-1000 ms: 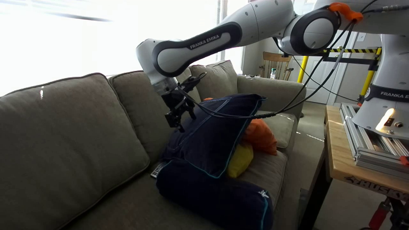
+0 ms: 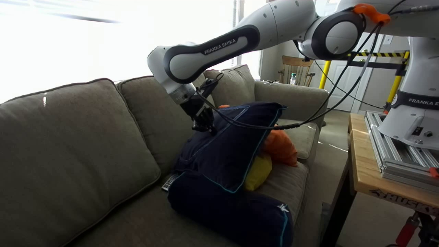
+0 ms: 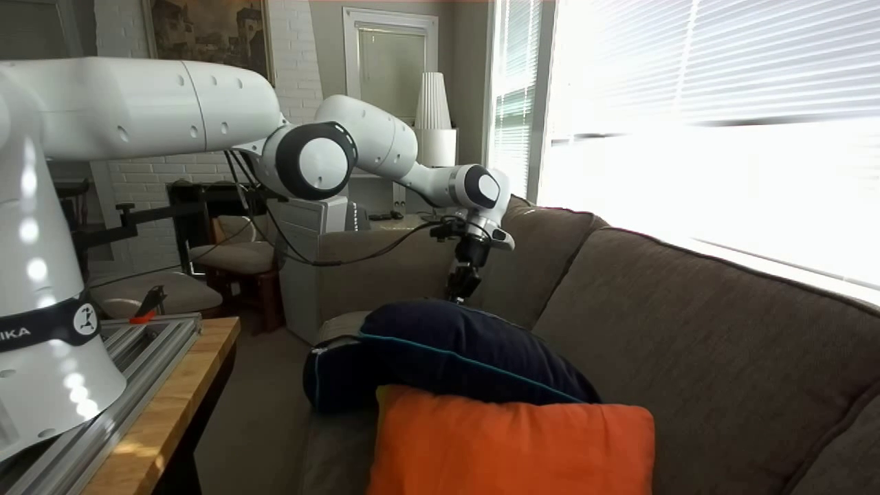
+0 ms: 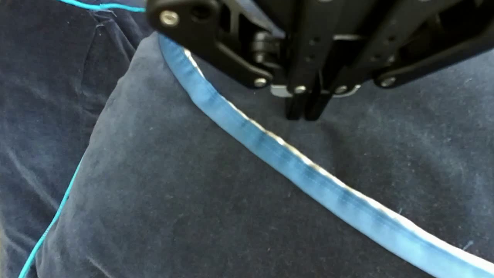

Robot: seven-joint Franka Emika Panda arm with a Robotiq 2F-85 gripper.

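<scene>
A dark navy pillow with turquoise piping (image 2: 230,144) leans over a second navy cushion (image 2: 230,210) on the couch. My gripper (image 2: 206,130) points down at the upper pillow's face. In the wrist view its fingertips (image 4: 292,112) are close together, with only a narrow gap, beside the pillow's light-blue zipper strip (image 4: 296,164). Whether they touch the cloth or hold any of it is unclear. Exterior view 2 has the gripper (image 3: 458,289) behind the pillow's top edge, its tips partly hidden.
An orange pillow (image 2: 282,146) and a yellow one (image 2: 258,171) lie partly beneath the navy pillow. A remote (image 2: 168,182) rests by the couch back (image 2: 74,156). The wooden table (image 2: 370,168) bears the robot's base. Bare seat shows at the near left.
My gripper has shifted right in exterior view 1, onto the upper navy pillow. Its fingers, spread apart a second ago, are now much closer together. The pillows look nearly unmoved.
</scene>
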